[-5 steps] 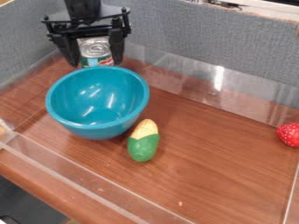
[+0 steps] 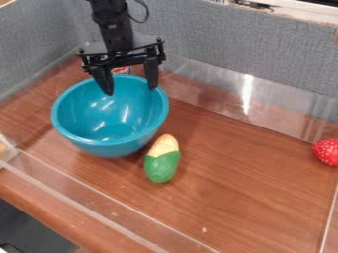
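Note:
My gripper [image 2: 129,74] hangs open over the back rim of a blue bowl [image 2: 113,126], nothing held between its fingers. Behind it a can stands mostly hidden, with only a bit of its label showing. A toy corn [image 2: 162,160] in yellow and green lies on the wooden surface at the bowl's right.
A red strawberry-like toy [image 2: 326,151] lies at the right edge. Grey padded walls [image 2: 244,54] and a clear plastic border enclose the wooden surface [image 2: 238,198]. The middle right of the surface is clear.
My gripper has come down and moved right, from around the can to over the bowl's back rim, now hiding most of the can.

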